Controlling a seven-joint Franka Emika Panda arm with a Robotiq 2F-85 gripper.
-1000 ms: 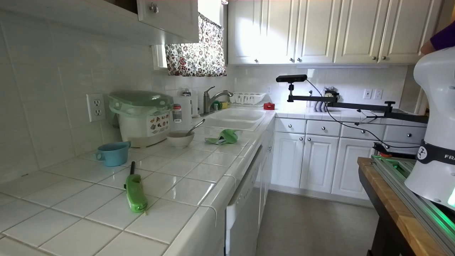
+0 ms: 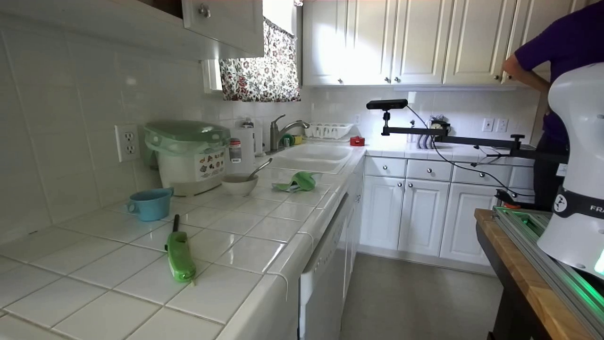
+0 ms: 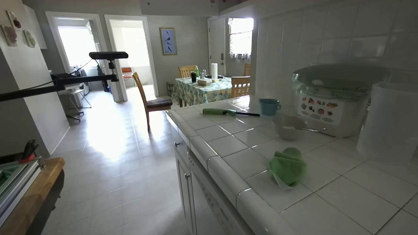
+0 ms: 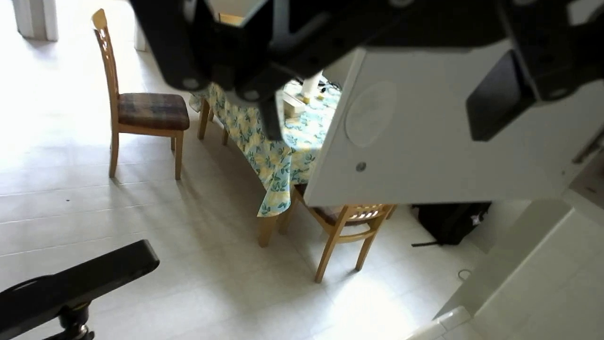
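Observation:
In the wrist view my gripper stands open, its two dark fingers [image 4: 499,96] wide apart. A white panel [image 4: 430,164], looking like a cabinet door, lies behind and between them; whether either finger touches it I cannot tell. Neither exterior view shows the gripper. A green-handled lighter [image 2: 180,255] rests on the tiled counter near a blue cup [image 2: 151,205]. Farther along are a pale bowl [image 2: 239,185] with a spoon in it and a crumpled green cloth [image 2: 303,181].
A lidded white bin [image 2: 189,164] stands against the wall. Overhead is a white cabinet [image 2: 226,25]. A black camera boom [image 2: 453,138] reaches over the floor. A person in purple [image 2: 557,51] stands behind the robot arm [image 2: 583,158]. Bare counter lies around the lighter.
The person in purple has come farther into view from the right, behind the arm. The counter objects and the visible part of the arm stay put.

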